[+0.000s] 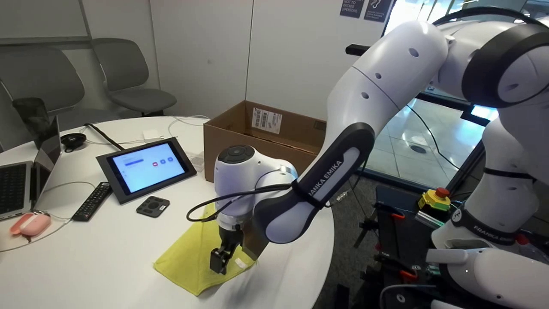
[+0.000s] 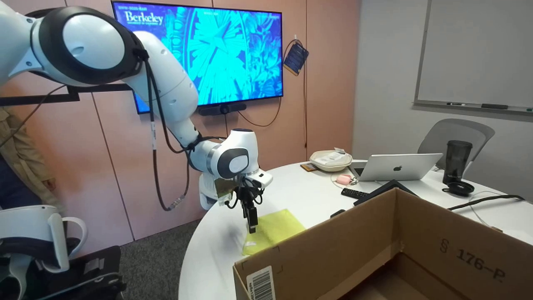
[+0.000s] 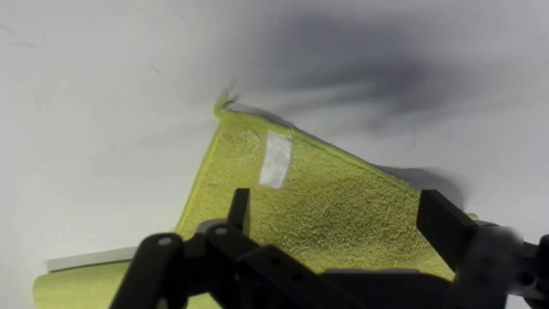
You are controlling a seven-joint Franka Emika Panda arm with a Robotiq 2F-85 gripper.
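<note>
A yellow cloth (image 1: 193, 252) lies spread on the white round table, slightly creased. Its white tag (image 3: 276, 159) shows near one corner in the wrist view. My gripper is open over the cloth, its fingers wide apart with nothing held between them. In exterior view 1 the gripper (image 1: 220, 262) points down over the cloth's near part, close to the tag. From the other side, in exterior view 2, the cloth (image 2: 280, 227) extends to the right of the fingers. Whether the fingertips touch the fabric I cannot tell.
An open cardboard box (image 1: 267, 134) stands behind the arm. A tablet (image 1: 148, 167), a small black remote (image 1: 152, 206), a long remote (image 1: 92, 201) and a laptop (image 1: 15, 189) occupy the left side. Bare table surrounds the cloth's front and left.
</note>
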